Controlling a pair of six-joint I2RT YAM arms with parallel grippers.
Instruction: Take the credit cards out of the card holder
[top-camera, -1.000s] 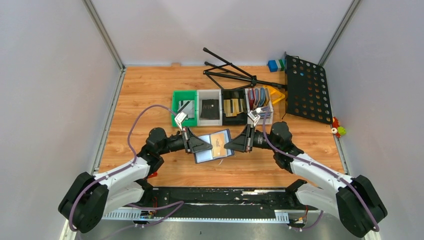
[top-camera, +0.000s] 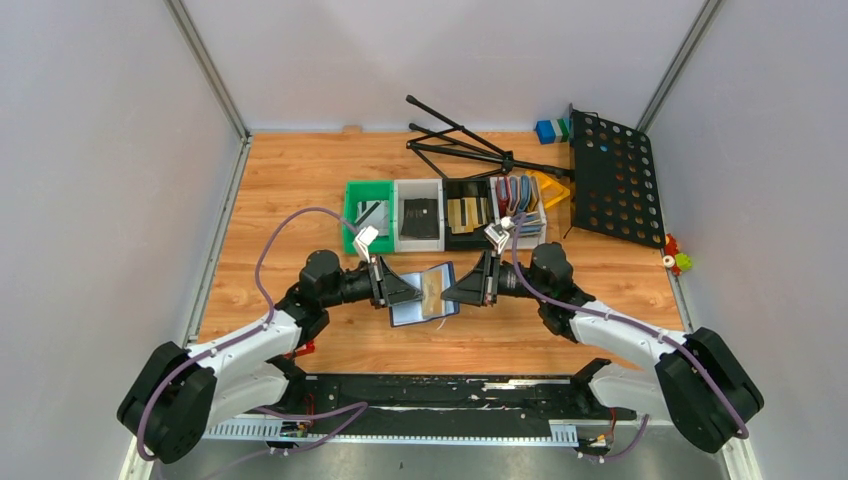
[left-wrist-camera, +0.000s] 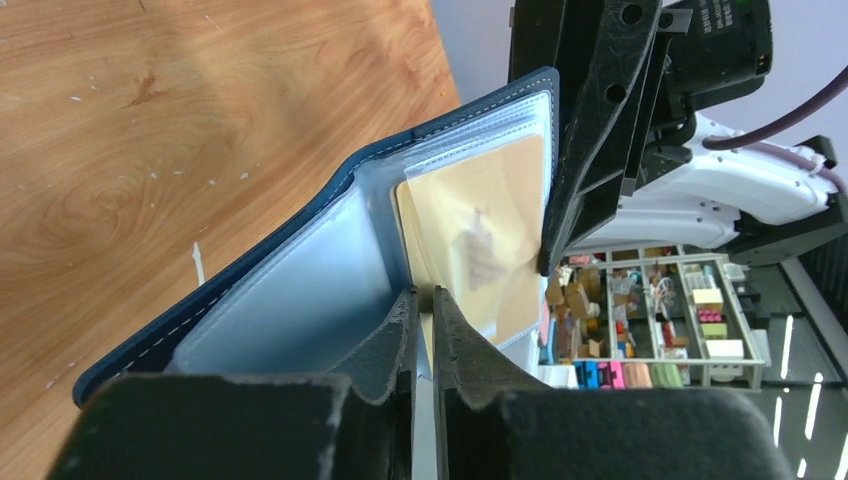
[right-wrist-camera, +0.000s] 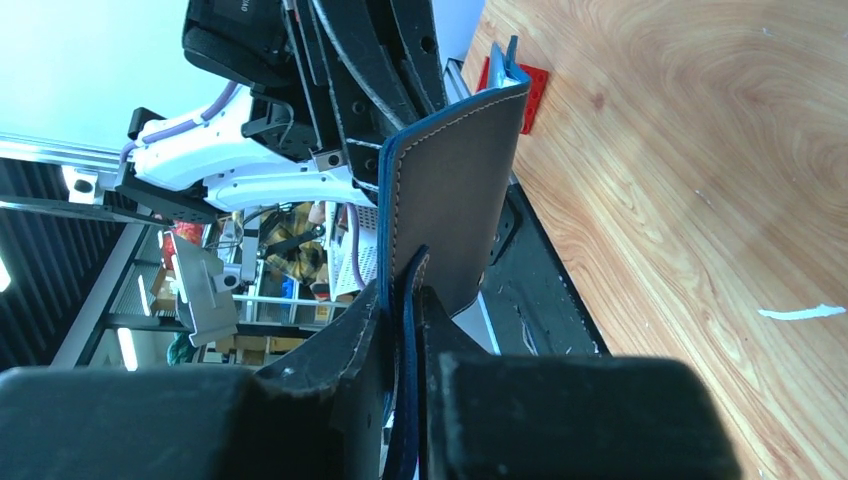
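Observation:
The card holder (top-camera: 405, 312) is held open above the table between the two grippers, its clear sleeves showing a tan card (left-wrist-camera: 480, 220). In the left wrist view, my left gripper has its fingertips close together at the edge of the tan card; whether they pinch it is unclear. In the right wrist view, my right gripper grips the dark leather cover (right-wrist-camera: 450, 190) by its edge, with the folded part between its fingers.
Behind sit a green bin (top-camera: 353, 200), white and black bins with cards, a folded black stand (top-camera: 460, 140) and a perforated black panel (top-camera: 612, 180). Bare wood surrounds the holder at front and sides.
My right gripper and arm have shifted slightly left, and the card holder has moved a little left with them. The left gripper has barely moved.

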